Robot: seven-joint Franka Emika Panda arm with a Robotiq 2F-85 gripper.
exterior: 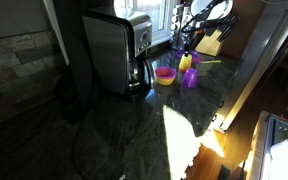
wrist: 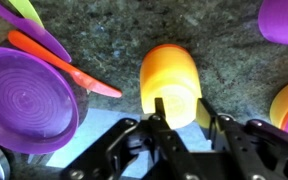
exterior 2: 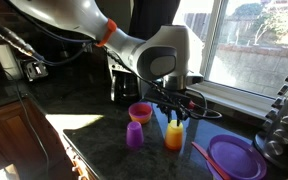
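A yellow-and-orange cup (exterior 2: 173, 140) stands on the dark counter near the window. My gripper (exterior 2: 174, 118) is right above it, pointing down. In the wrist view the same cup (wrist: 168, 72) lies just ahead of the fingertips, and my gripper has its two fingers apart over the cup's near, pale end. Whether the fingers touch the cup cannot be told. Beside it on the counter is a purple cup (exterior 2: 135, 135). Seen from exterior view 1, the yellow cup (exterior: 185, 62) is partly hidden by the arm.
Behind the purple cup sits a pink-and-yellow bowl (exterior 2: 141, 112). A purple plate (exterior 2: 234, 157) with an orange knife (wrist: 64, 62) beside it lies on the other side. The coffee maker (exterior: 120, 50) stands near the bowl. Much of the counter (exterior: 114, 140) is bare.
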